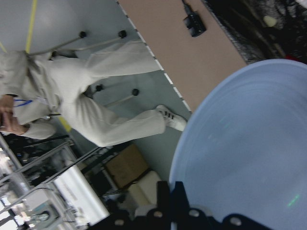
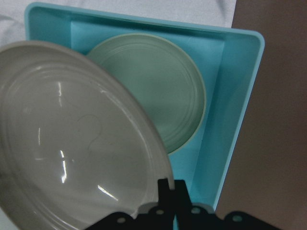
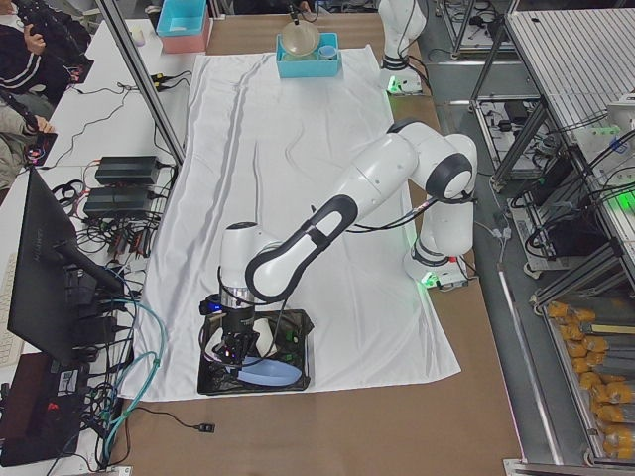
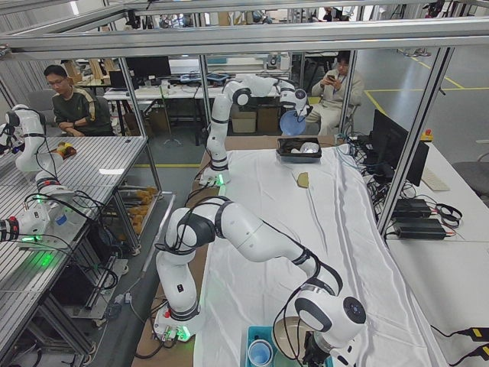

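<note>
My left gripper is shut on the rim of a light blue plate [image 1: 240,148], held tilted above the black bin [image 4: 299,156] at one end of the table. At the other end, my right gripper is shut on the rim of a beige plate [image 2: 67,134], over a turquoise tray [image 2: 240,96]. A pale green plate [image 2: 144,86] lies in that tray, partly covered by the beige one. A blue cup [image 4: 260,353] also stands in the tray. White items [image 4: 309,148] sit in the black bin.
The white cloth [image 3: 278,159] is mostly clear between tray and bin. A monitor [image 3: 45,278], cables and black boxes crowd the adjoining desk. A person [image 4: 336,99] sits beyond the bin's end.
</note>
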